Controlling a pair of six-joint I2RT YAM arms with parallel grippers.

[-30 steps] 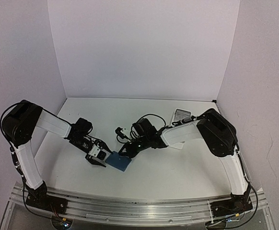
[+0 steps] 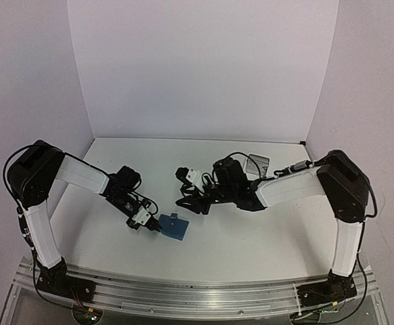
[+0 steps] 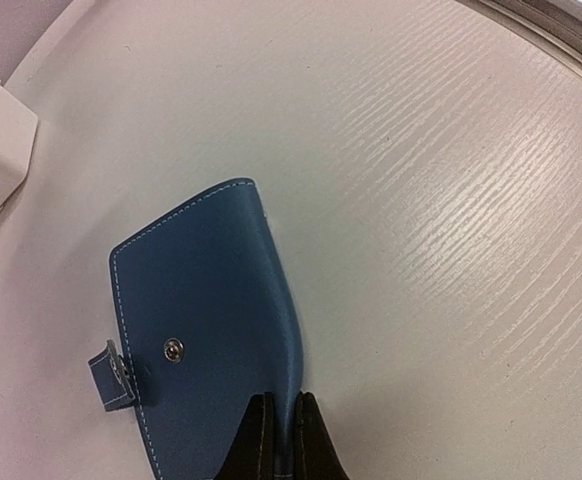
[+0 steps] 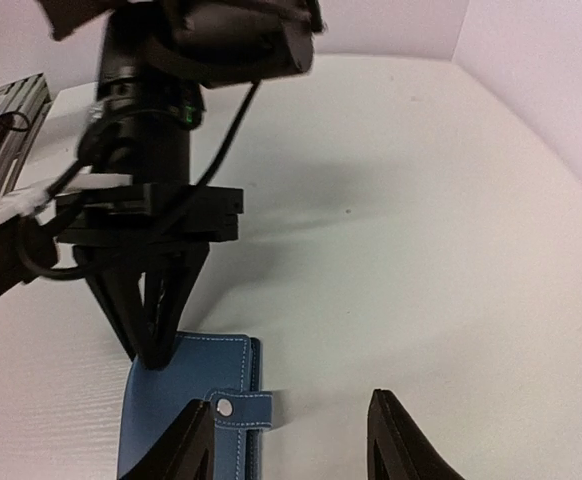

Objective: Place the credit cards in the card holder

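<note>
The blue card holder (image 2: 173, 227) lies on the table in front, with white stitching and a metal snap. In the left wrist view, my left gripper is shut on the edge of the card holder (image 3: 206, 310), whose strap (image 3: 112, 378) sticks out unfastened on the opposite side. My right gripper (image 2: 189, 200) stands apart from the holder, above and to its right. Seen from the right wrist, its fingers (image 4: 189, 450) are wide apart with nothing between them. I can make out no separate credit card.
A pale box or rack (image 2: 256, 164) stands at the back right, partly behind the right arm. The front right of the table (image 2: 265, 250) is bare. In the right wrist view the left arm stands close to the holder.
The left gripper has closed on the holder's edge, and the holder has shifted slightly right. My right gripper, earlier at the holder's upper edge, has moved away up and to the right.
</note>
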